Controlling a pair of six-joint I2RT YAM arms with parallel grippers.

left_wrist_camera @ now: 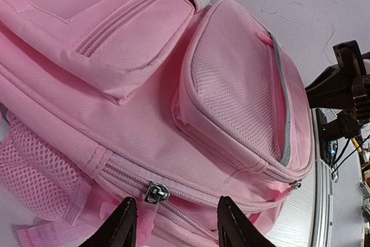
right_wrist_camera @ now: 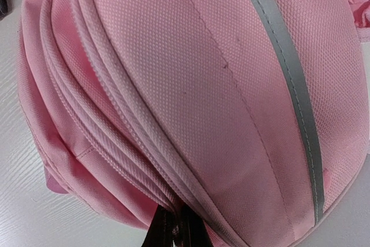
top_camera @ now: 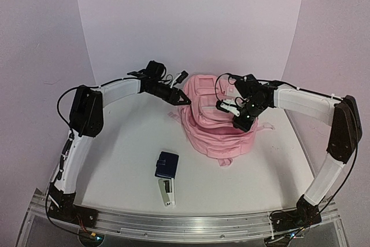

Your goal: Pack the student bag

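The pink student bag [top_camera: 217, 143] lies on the table with its main zipper partly open, the gap showing in the top view. At the bag's left edge, my left gripper [top_camera: 188, 102] is open. In the left wrist view, a metal zipper pull [left_wrist_camera: 156, 193] appears between the parted left fingers, not visibly gripped. My right gripper is closed on the bag's edge at the zipper's end, where both zipper tapes meet. Exactly what is pinched there is partly hidden by the dark fingers.
On the table's front part lie a dark blue notebook [top_camera: 167, 165] and, just below it, a white-and-grey case [top_camera: 166, 191] with a dark item on it. Bare table surrounds them on both sides.
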